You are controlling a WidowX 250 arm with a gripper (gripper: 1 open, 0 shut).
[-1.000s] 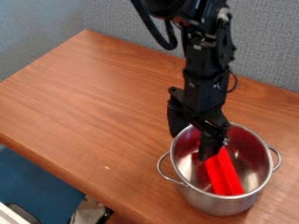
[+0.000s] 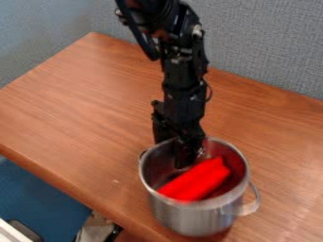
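Note:
A steel pot (image 2: 188,214) with side handles stands at the front right of the wooden table. Inside it lie red objects (image 2: 199,180), long and bright, somewhat blurred. The black arm comes down from the top, and its gripper (image 2: 184,151) is low in the pot's back left part, behind the red objects. Its fingertips are dark and partly hidden, so whether they hold anything cannot be told.
The table (image 2: 70,104) is clear to the left and back. A grey wall runs behind it. The table's front left edge drops to a blue floor, with a white item at the bottom left corner.
The arm and the pot have shifted left compared with a second ago, and the red objects inside now lie at a different slant.

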